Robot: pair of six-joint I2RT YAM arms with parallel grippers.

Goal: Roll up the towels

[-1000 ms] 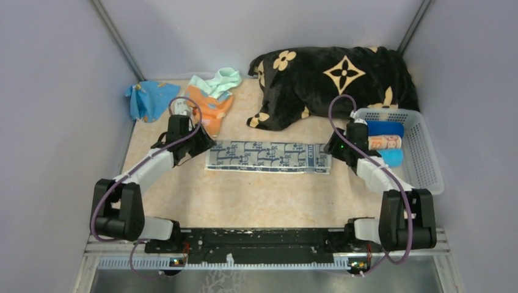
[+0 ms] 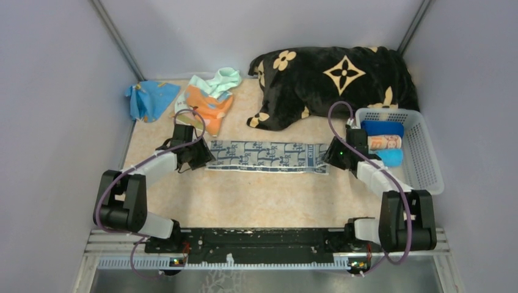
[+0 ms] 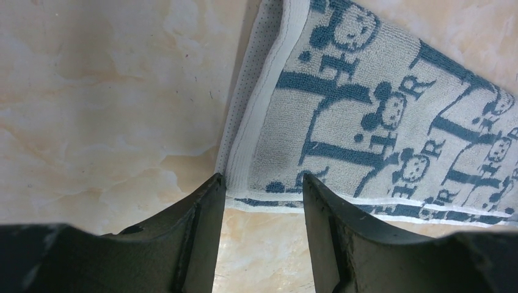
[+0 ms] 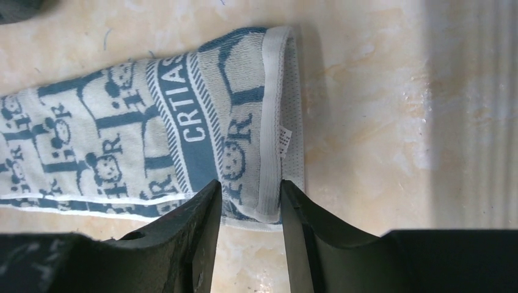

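Note:
A grey towel with dark blue print (image 2: 262, 156) lies folded into a long strip across the table. At its left end my left gripper stands open, its fingers spread over the front corner of the strip. My right gripper is at the other end, fingers part open, with the towel's front right corner between and below the fingers. I cannot tell whether those fingers touch the cloth. In the right wrist view the upper layer at that end is pulled a little inward, showing the lower layer and a small white tag (image 4: 284, 140).
A white basket (image 2: 429, 162) at the right holds rolled towels, one of them blue (image 2: 383, 129). Crumpled cloths, one blue (image 2: 151, 101) and one orange (image 2: 209, 108), lie back left. A black patterned cushion (image 2: 305, 85) fills the back. The front table is clear.
My left gripper has come toward the front at the strip's left end. The right gripper has shifted slightly forward and left, and the towel's right end has drawn in a little.

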